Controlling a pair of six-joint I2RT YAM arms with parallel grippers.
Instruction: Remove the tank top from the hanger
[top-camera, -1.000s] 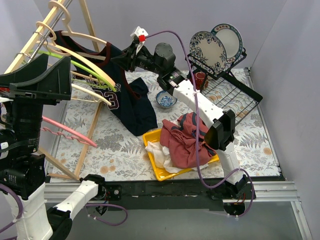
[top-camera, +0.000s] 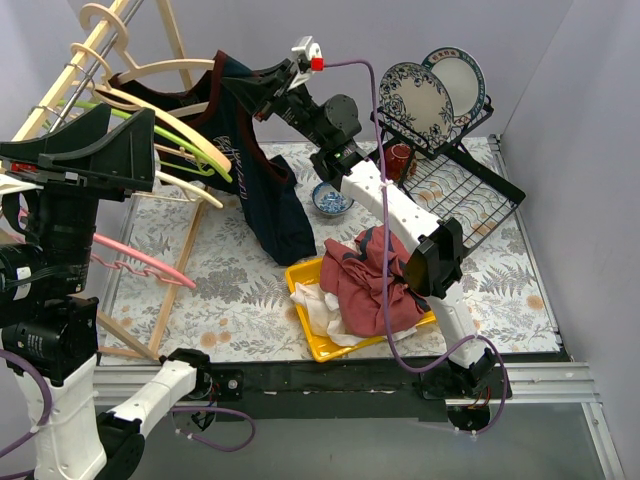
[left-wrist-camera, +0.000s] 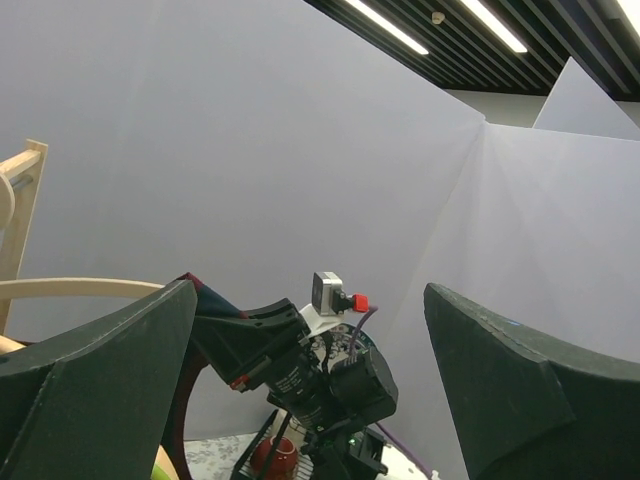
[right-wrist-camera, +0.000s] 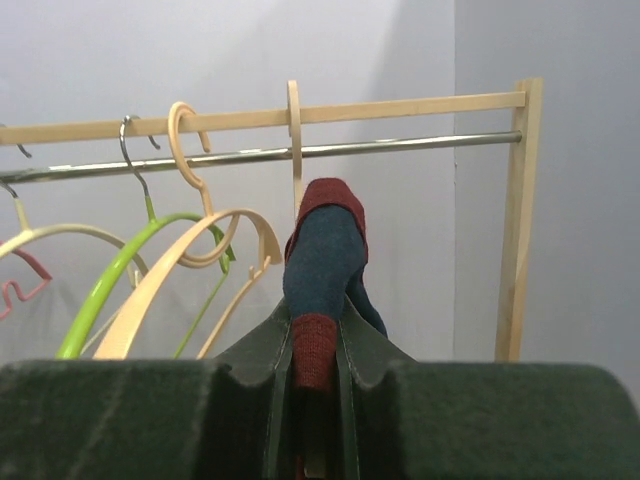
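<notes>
The navy tank top (top-camera: 262, 190) with dark red trim hangs from a wooden hanger (top-camera: 165, 67) at the rack's far end. My right gripper (top-camera: 254, 96) is shut on its right shoulder strap; in the right wrist view the red-edged strap (right-wrist-camera: 315, 350) is pinched between the fingers, with navy cloth rising behind it. The hanger's right tip reaches up to the cloth, and whether it is still inside the strap is hidden. On the left, in front of the hangers, my left gripper (top-camera: 155, 165) stands open and empty, its fingers (left-wrist-camera: 110, 385) wide apart.
Green, beige and pink hangers (top-camera: 150, 262) crowd the rack's rail (top-camera: 90, 75) between the left gripper and the shirt. A yellow basket (top-camera: 322, 345) with crumpled clothes, a blue bowl (top-camera: 331, 199) and a black dish rack (top-camera: 465, 195) with plates occupy the table.
The right gripper has moved up with the strap in its hold, pulling the shirt's shoulder upward. The hangers have swung slightly. My left gripper has shifted a little to the right.
</notes>
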